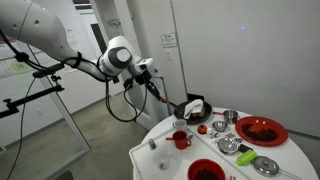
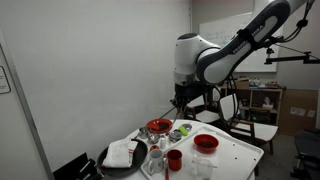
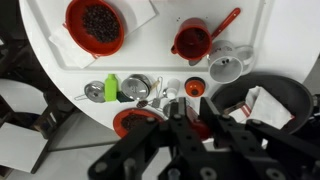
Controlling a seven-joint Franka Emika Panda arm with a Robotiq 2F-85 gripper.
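Note:
My gripper hangs high at the back left of the round white table, well above its surface. In the wrist view the gripper is shut on a small reddish thing; what it is cannot be made out. Below in that view are a red mug, a metal cup, a red round item and a dark pan with a white cloth in it. Exterior view 2 shows the gripper over the table's far side.
A red bowl of dark bits stands on the table, and another red dish lies at the back right. A silver pot, a green item and a lidded pan are spread between. A white door stands behind the arm.

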